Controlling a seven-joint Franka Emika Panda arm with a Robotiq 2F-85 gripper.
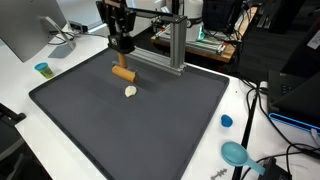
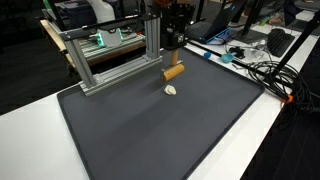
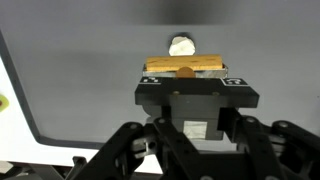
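Note:
My gripper is shut on the handle of a wooden mallet, whose cylindrical tan head hangs lowermost. In exterior view 2 the mallet head lies slantwise, low over the dark mat; whether it touches the mat I cannot tell. A small whitish, rounded piece rests on the mat, just apart from the head. From the wrist, the mallet head stretches crosswise beyond the gripper, with the white piece directly past its middle. The gripper's body hides most of the handle there.
A metal frame stands along the mat's edge beside the arm. A green-blue cup is off the mat's far left corner. Near the right side are a blue object and a teal round item. Most of the dark mat is bare.

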